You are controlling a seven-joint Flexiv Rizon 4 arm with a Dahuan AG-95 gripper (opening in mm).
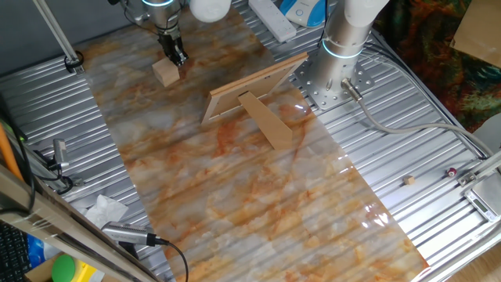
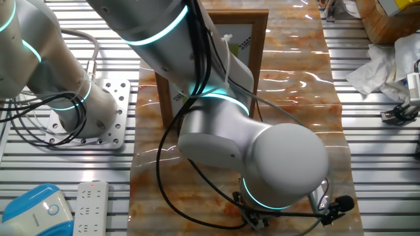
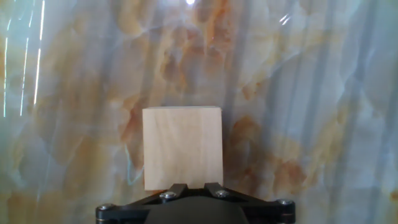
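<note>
A pale wooden block (image 1: 166,72) sits on the marbled sheet near its far left part. Close beside the block, on its right in exterior view 1, hangs my gripper (image 1: 181,59), pointing down. In the wrist view the block (image 3: 183,148) shows its square face just beyond the black fingertips of my gripper. Those tips stand close together with a narrow gap and overlap the block's lower edge in the picture; whether they touch it is not clear. Exterior view 2 has the arm (image 2: 289,157) covering the block.
A wooden picture frame (image 1: 254,86) stands propped on its back leg (image 1: 266,121) mid-sheet, right of the block. Behind it are the robot base (image 1: 335,78), a power strip (image 1: 272,19) and a blue-white device (image 1: 304,11). The sheet's front part (image 1: 258,219) is clear.
</note>
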